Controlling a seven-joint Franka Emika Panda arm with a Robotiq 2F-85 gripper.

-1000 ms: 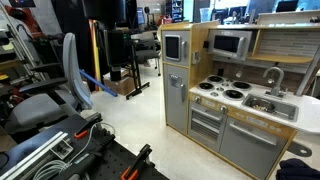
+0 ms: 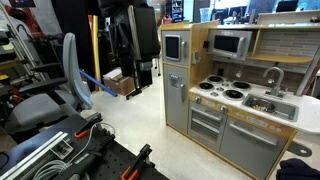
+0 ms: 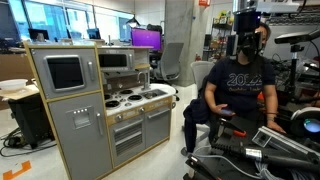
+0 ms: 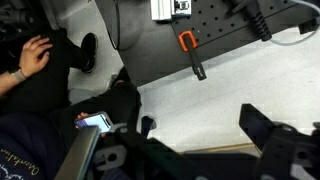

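Observation:
My gripper shows at the bottom of the wrist view, its dark fingers (image 4: 98, 142) spread wide with nothing between them. It is open, hanging over the table's edge and the pale floor. In exterior view 1 the dark arm (image 2: 134, 35) hangs at upper left, just left of a toy kitchen (image 2: 178, 100). The kitchen has a grey fridge door, a microwave (image 2: 230, 42), a stovetop (image 2: 222, 90) with several black burners, an oven (image 2: 207, 120) and a sink (image 2: 262, 104) with a tap. All its visible doors look closed.
A seated person (image 3: 240, 88) in a dark shirt is close to the arm. Cables (image 2: 62, 165) and clamps (image 2: 136, 162) lie on the black table (image 4: 160, 55). An office chair (image 2: 35, 105) stands at left. Pale floor (image 2: 165, 145) lies open before the kitchen.
In exterior view 1 the arm and gripper have shifted right over the last second, and the gripper looks turned a little. The kitchen has not moved.

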